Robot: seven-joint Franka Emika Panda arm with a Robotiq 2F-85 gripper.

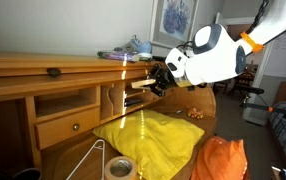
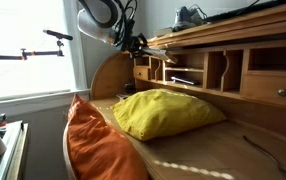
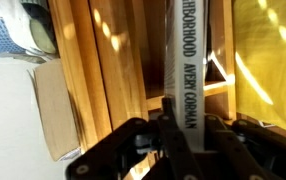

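A book (image 3: 190, 75) with a pale spine, lettered "AVERY CORMAN", is held between the fingers of my gripper in the wrist view. The fingers are shut on one end of it, and the rest extends away from them. In exterior view 1 the gripper (image 1: 162, 79) is in front of the desk's cubbyholes, just below the upper ledge, with the book pointing left. From exterior view 2, the book (image 2: 161, 54) hangs above the yellow cloth, clear of the desk surface.
Below lie a yellow cloth (image 1: 153, 140) and an orange cloth (image 1: 220, 160). The wooden upper ledge (image 1: 53, 66) runs close over the gripper, with things on top. A roll of tape lies on the desk. Dark books (image 1: 134, 100) sit in a cubby.
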